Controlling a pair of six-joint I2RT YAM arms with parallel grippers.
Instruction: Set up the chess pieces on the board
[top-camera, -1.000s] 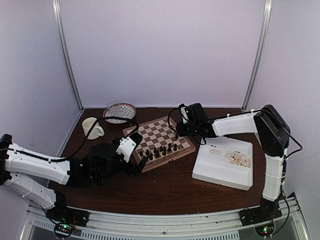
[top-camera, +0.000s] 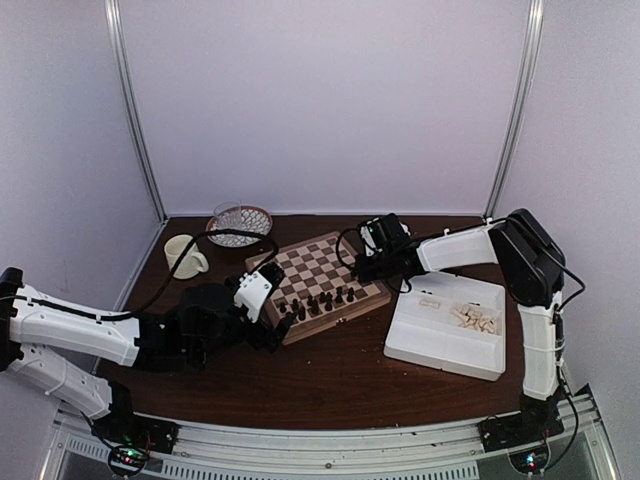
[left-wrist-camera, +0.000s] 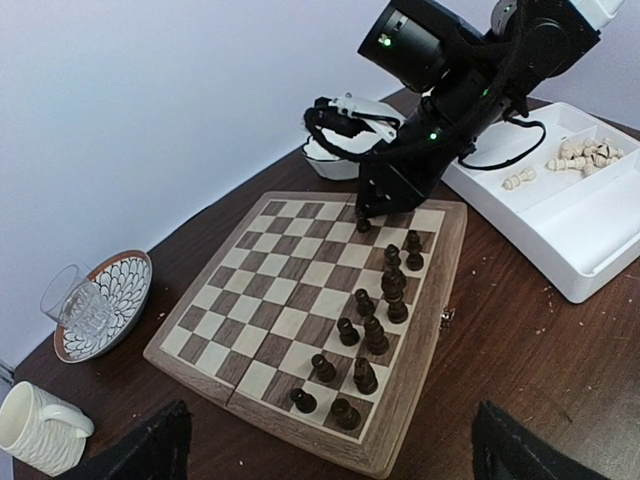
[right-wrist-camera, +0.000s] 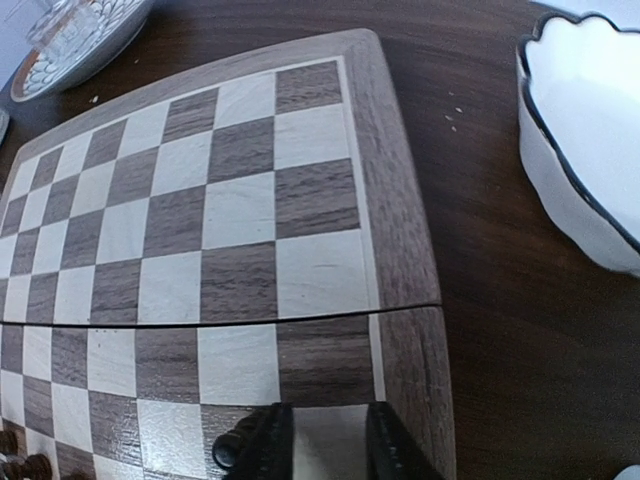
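Observation:
The wooden chessboard (top-camera: 315, 260) has dark pieces (left-wrist-camera: 365, 376) standing along its near side; a lone dark piece (right-wrist-camera: 235, 445) is beside my right gripper at the board's right part. The right gripper's fingers are apart, low over the board; whether anything is between them is hard to tell. My left gripper (top-camera: 275, 330) stands open at the board's near left, its fingers wide either side in the left wrist view. Pale pieces (left-wrist-camera: 585, 155) lie in the white tray (top-camera: 440, 350).
A mug (top-camera: 185, 255) and patterned plate (top-camera: 240, 240) with a glass (left-wrist-camera: 78, 305) are at back left. A scalloped white bowl (right-wrist-camera: 570, 200) sits beyond the board's right. The table's front is clear.
My right arm has shifted slightly left over the board and its elbow has moved. The left arm has hardly moved.

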